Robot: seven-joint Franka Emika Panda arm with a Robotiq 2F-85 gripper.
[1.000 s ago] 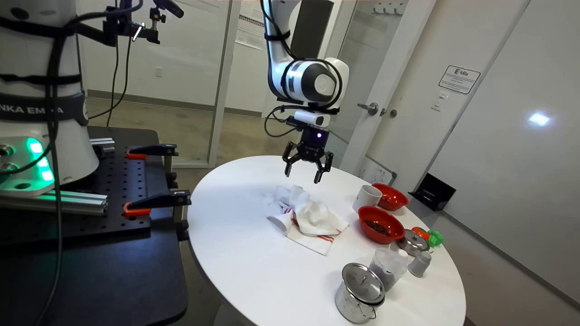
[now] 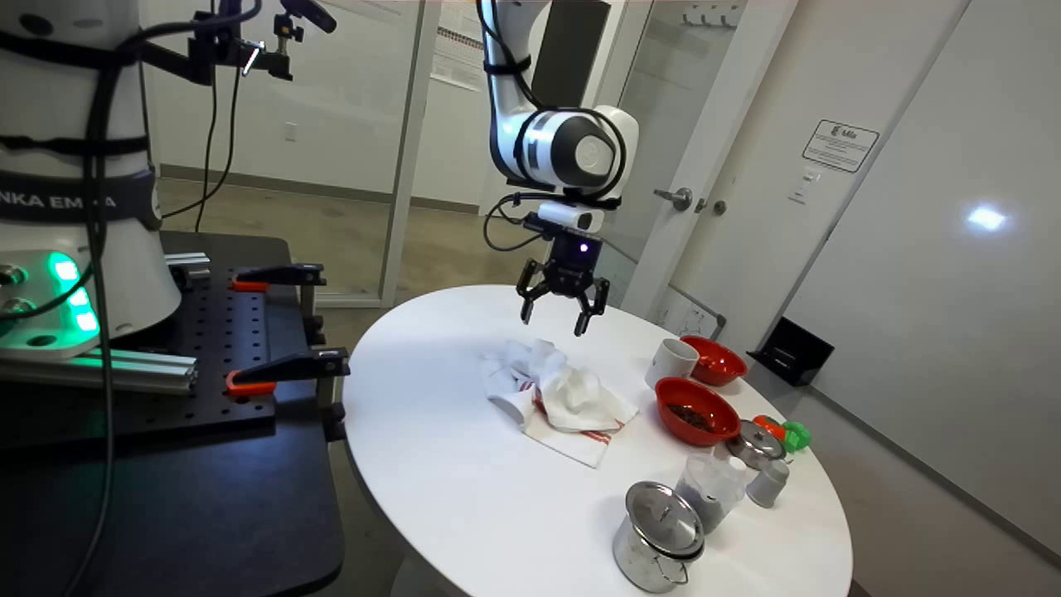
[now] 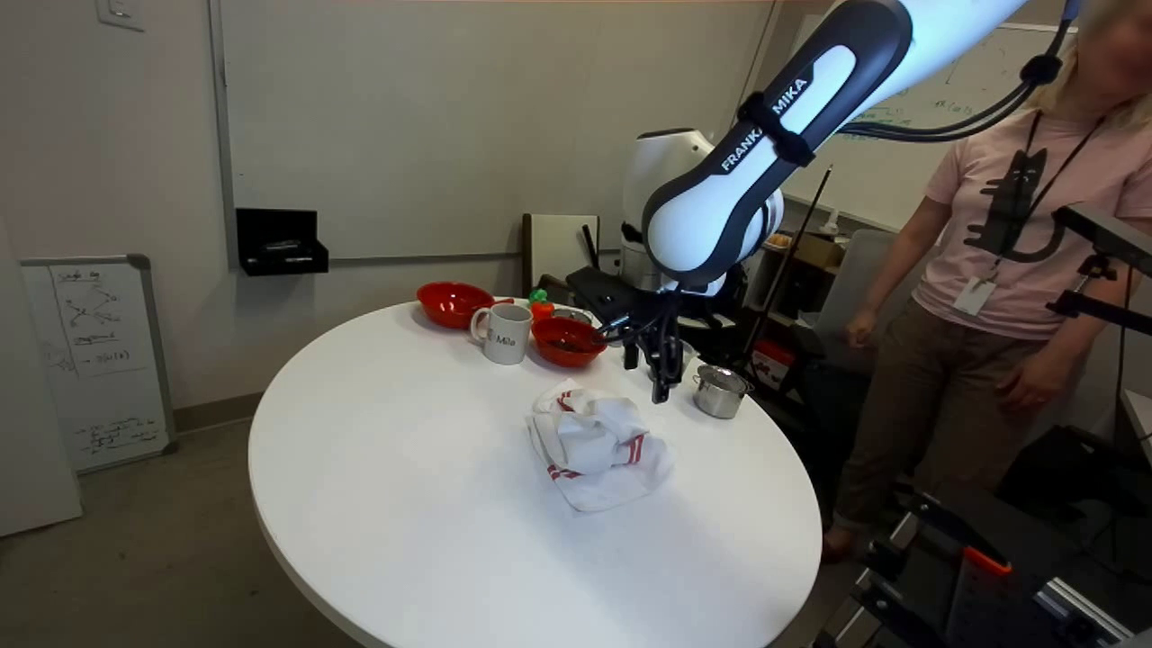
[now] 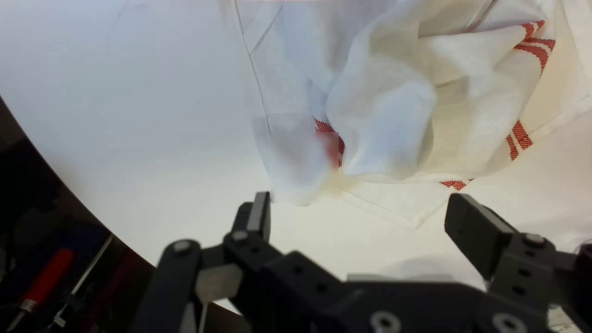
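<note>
A white cloth with red stripes [image 2: 572, 400] lies crumpled on the round white table [image 2: 428, 378]. Its folds bunch up in the middle, while one flat corner spreads out toward the pot side. Above the table hangs my gripper [image 2: 554, 323], open and apart from the cloth, with nothing between its fingers. In the wrist view the cloth [image 4: 388, 105] fills the upper middle and right, beyond the fingertips [image 4: 259, 213]. From the second exterior side, the cloth [image 3: 599, 443] shows red bands on its folds.
Along one side of the table stand a white mug [image 2: 671, 362], two red bowls [image 2: 696, 410], a lidded steel pot [image 2: 656, 542], a clear container [image 2: 712, 487] and small items. A person [image 3: 972, 248] stands beyond the table's right side. Much of the tabletop is bare.
</note>
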